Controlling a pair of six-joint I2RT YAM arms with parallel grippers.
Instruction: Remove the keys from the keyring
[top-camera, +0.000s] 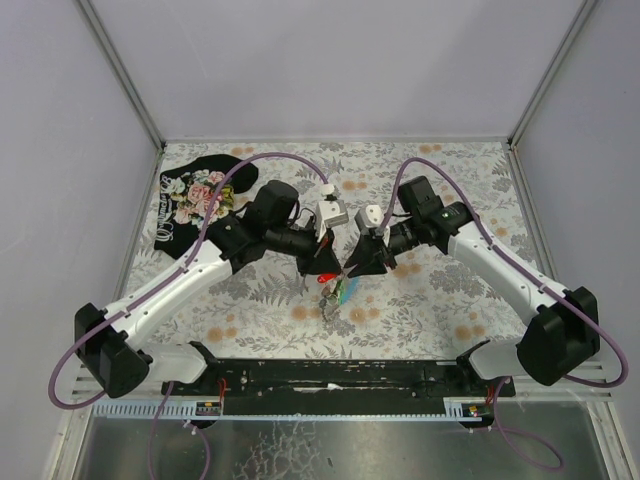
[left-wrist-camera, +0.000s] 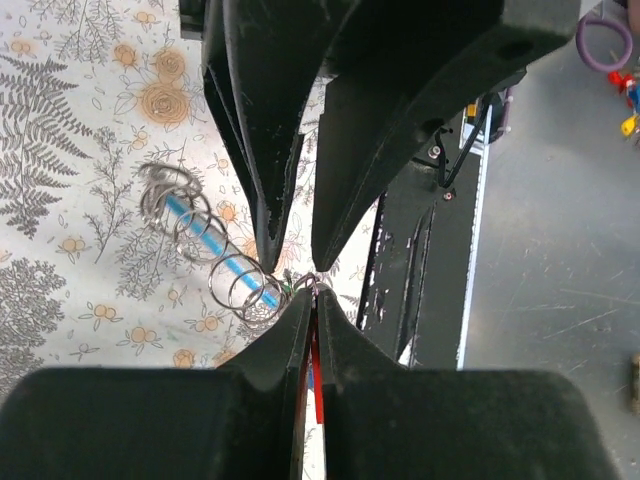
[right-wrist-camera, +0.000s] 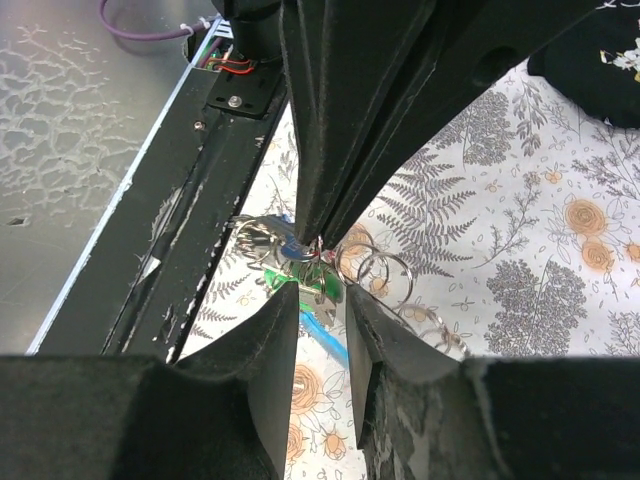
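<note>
The keyring, a wire coil (left-wrist-camera: 210, 250) with a blue strap (left-wrist-camera: 205, 228), hangs at the table's middle. In the right wrist view a green tag (right-wrist-camera: 315, 287) and metal pieces show among the rings. My left gripper is shut at the coil's end, a thin wire at its tips. My right gripper is at the rings, its fingers a little apart; whether they hold anything is unclear. In the top view both grippers meet over the keyring.
A black floral cloth (top-camera: 195, 200) lies at the upper left of the table. The dark front rail (top-camera: 340, 378) runs along the near edge.
</note>
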